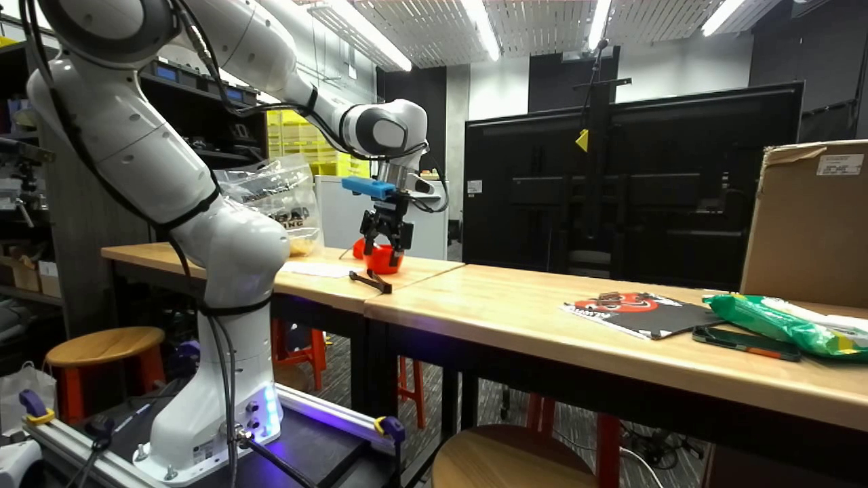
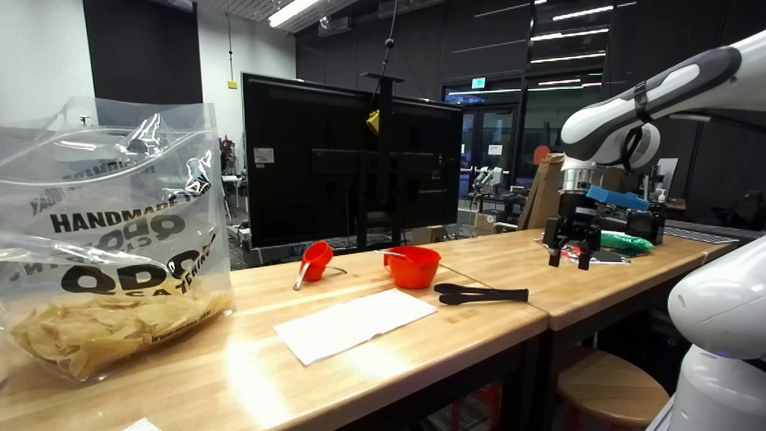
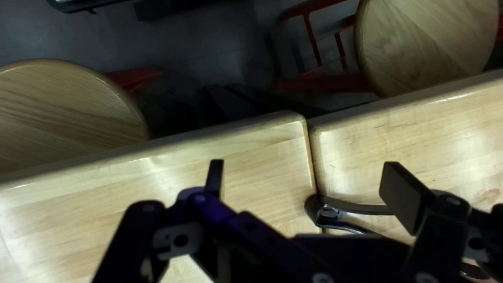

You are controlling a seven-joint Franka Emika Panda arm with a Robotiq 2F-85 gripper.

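My gripper hangs above the table near the seam, its fingers spread apart with nothing between them. In the second exterior view the gripper is to the right of the black tongs, clear of them. The tongs lie flat on the wood, and in the wrist view they run partly behind one finger. Left of the tongs stands a red bowl with a light handle sticking out. Farther left a red cup lies tipped, a metal handle resting by it.
A clear bag of chips and a white paper sheet occupy the left table. On the right table are a dark printed sheet and a green packet, and behind the table a cardboard box. Bare wood lies between.
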